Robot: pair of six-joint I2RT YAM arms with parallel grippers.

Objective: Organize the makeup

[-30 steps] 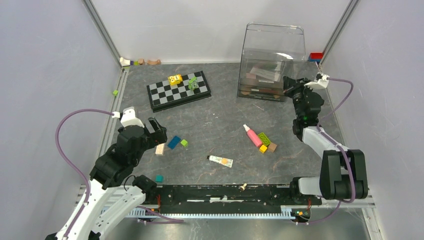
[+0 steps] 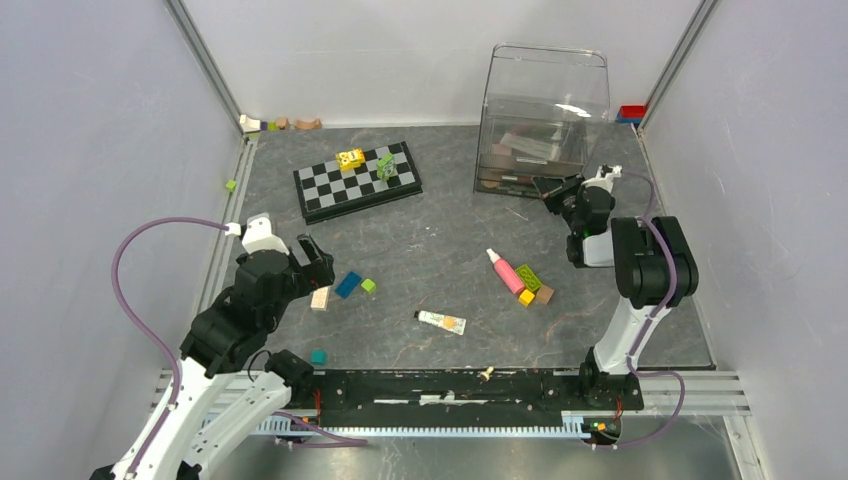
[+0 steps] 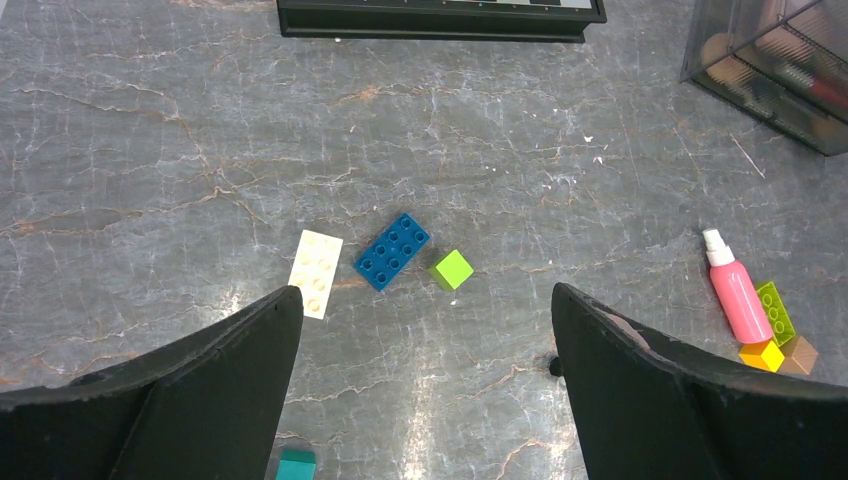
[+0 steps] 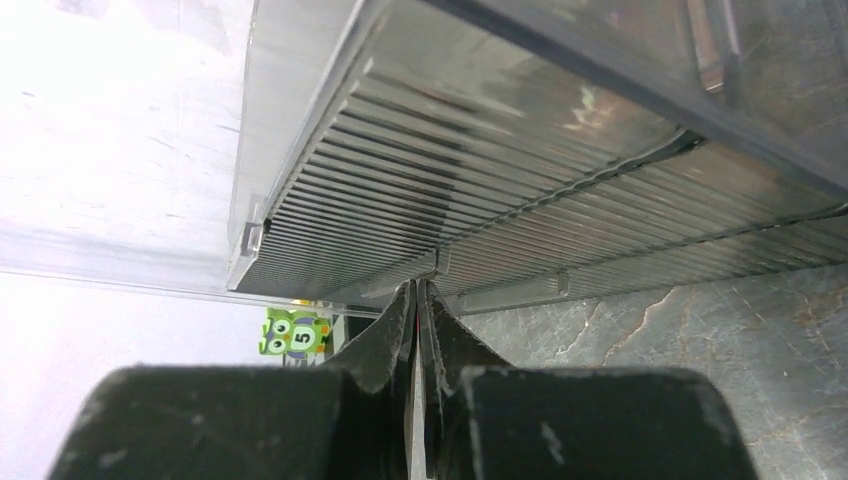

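A clear acrylic organizer (image 2: 540, 120) with drawers stands at the back right. My right gripper (image 2: 550, 190) is at its lower front; in the right wrist view the fingertips (image 4: 410, 300) are closed at a small clear drawer tab, though exactly what they grip is hard to tell. A pink spray bottle (image 2: 508, 275) and a white tube (image 2: 440, 322) lie on the table. My left gripper (image 2: 312, 260) hangs open over the left side, with nothing between its fingers.
A checkerboard (image 2: 330, 195) with yellow and green toys is at the back left. Blocks lie near the bottle (image 2: 545, 294) and on the left, including a blue brick (image 2: 348, 285). The middle is mostly clear.
My right arm has moved leftward, bringing its gripper to the organizer's front. The left arm and the objects on the table have not moved.
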